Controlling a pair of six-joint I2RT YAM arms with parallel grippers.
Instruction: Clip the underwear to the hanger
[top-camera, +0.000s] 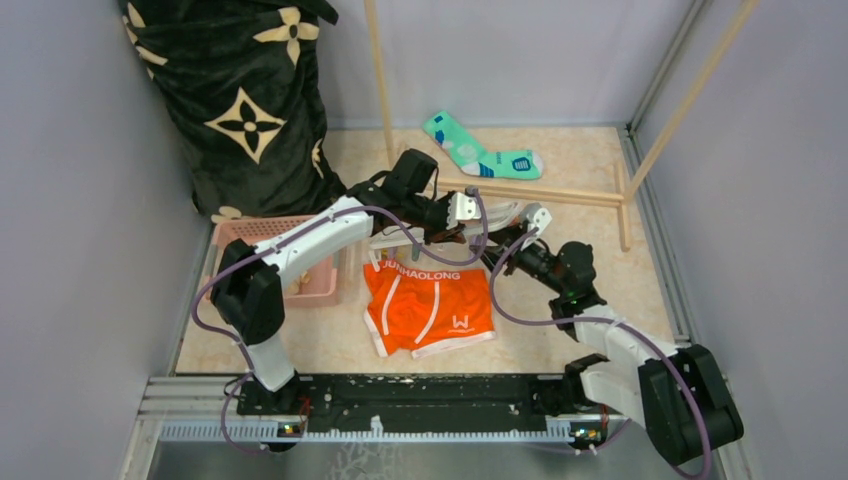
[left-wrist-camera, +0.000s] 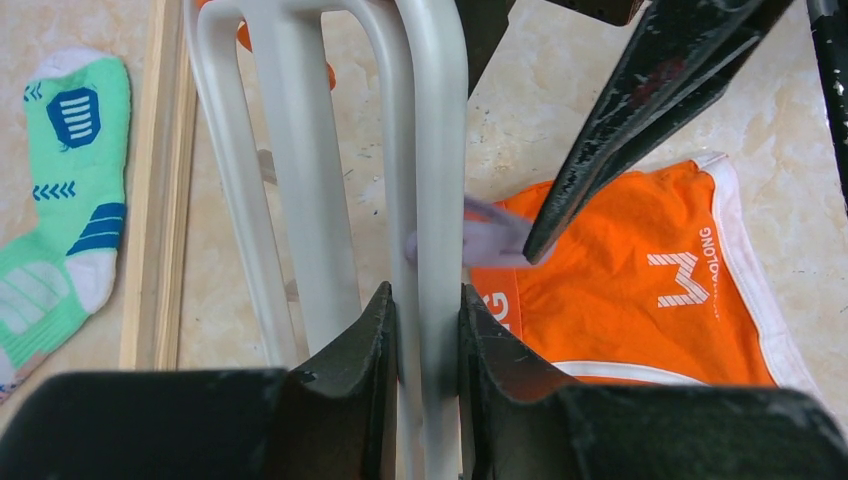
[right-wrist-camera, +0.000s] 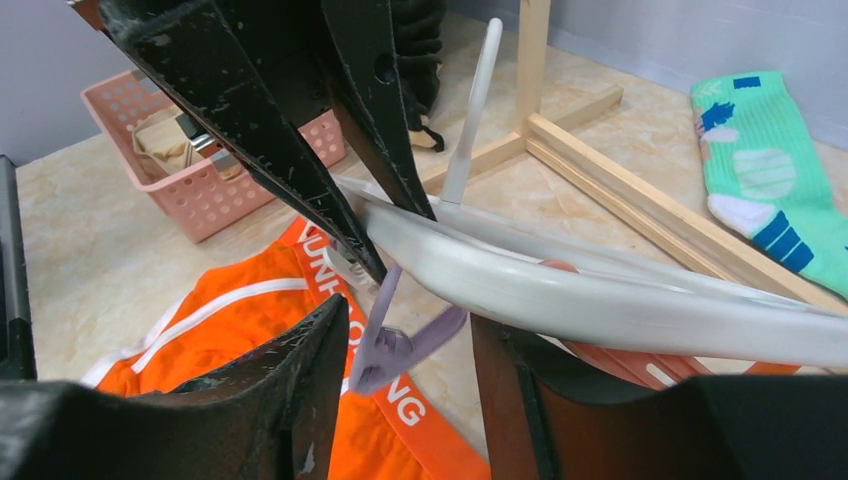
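Orange underwear (top-camera: 430, 312) with white trim lies flat on the table, its lettered waistband towards the hanger. The white hanger (left-wrist-camera: 437, 150) is held above the table by my left gripper, whose fingers stand on both sides of its bar. From the right side, the left fingers (right-wrist-camera: 280, 150) also show against that bar (right-wrist-camera: 600, 300). A purple clip (right-wrist-camera: 385, 350) hangs under the bar. My right gripper stands partly open around it, the clip showing between the fingertips with gaps at the sides; whether either finger touches it is unclear.
A wooden frame (top-camera: 530, 190) crosses the table behind the hanger, with a green sock (top-camera: 480, 155) beyond it. At left stand a pink basket (top-camera: 322, 290) and a dark patterned cloth (top-camera: 230, 100). Bare table shows at right.
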